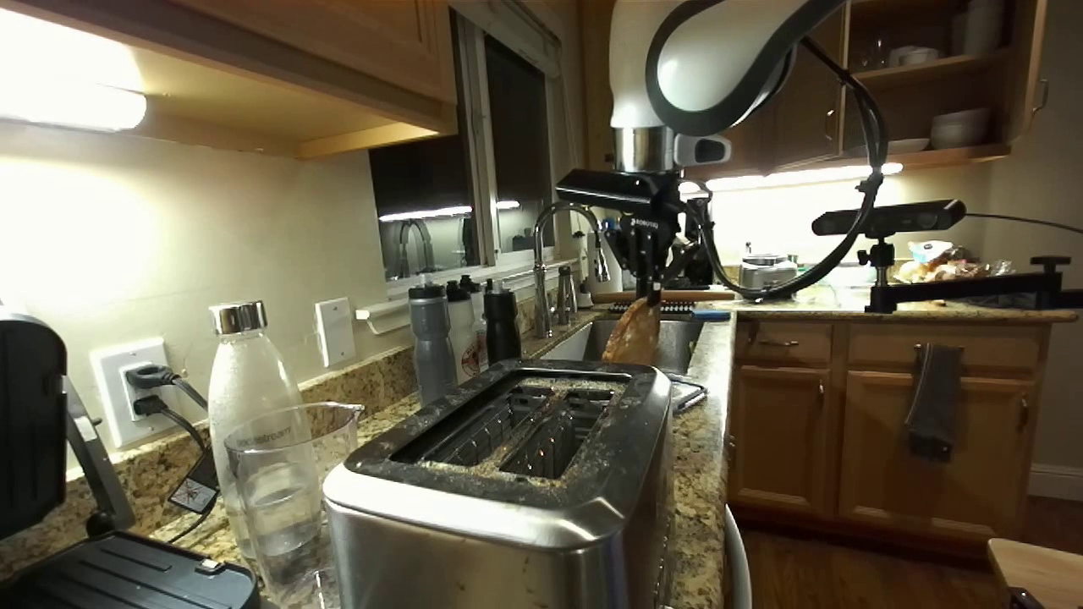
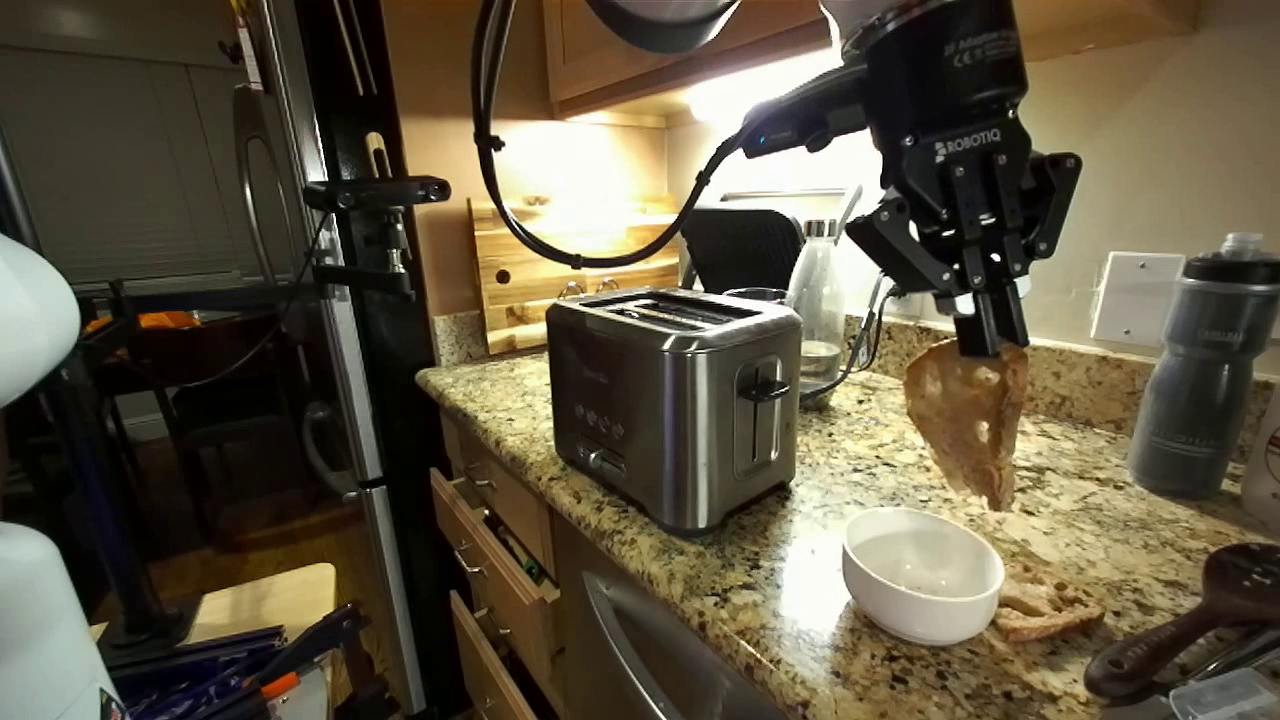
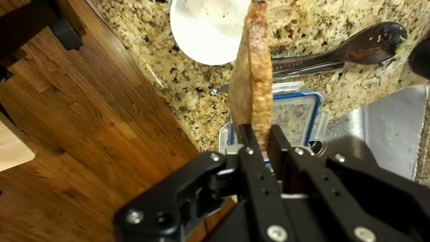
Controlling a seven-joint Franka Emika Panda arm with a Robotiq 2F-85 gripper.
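A slice of bread [image 2: 967,408] hangs down from my gripper [image 2: 991,342], which is shut on its upper edge. The wrist view shows the slice [image 3: 260,72] edge-on between the two fingers, reaching away toward the counter. In exterior view 2 it is in the air behind a white bowl [image 2: 924,576], touching neither bowl nor counter. Another piece of bread [image 2: 1046,604] lies flat on the counter beside that bowl. The steel toaster [image 2: 672,402] stands apart from the gripper; its top slots [image 1: 518,426] look empty in exterior view 1.
A dark wooden spoon [image 3: 371,44], a knife and a clear lidded container [image 3: 296,115] lie near the sink [image 3: 391,129]. Bottles [image 1: 431,340] line the wall. A glass bottle [image 1: 254,406] and a clear jug [image 1: 294,487] crowd the toaster. Some counter between toaster and bowl is clear.
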